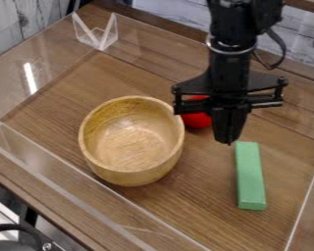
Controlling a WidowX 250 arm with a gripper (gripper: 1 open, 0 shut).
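My gripper (228, 126) hangs in the middle right of the view, shut, with nothing seen between its fingers. A red round object (195, 120) sits just behind and left of it, partly covered by the gripper body. A tan bowl (127, 137) stands to the left. A green bar (249, 176) lies on the table (160, 214) below and right of the gripper.
A clear wire or plastic holder (97, 29) stands at the back left. The table's front and back left are mostly clear. Its edge shows at the lower left.
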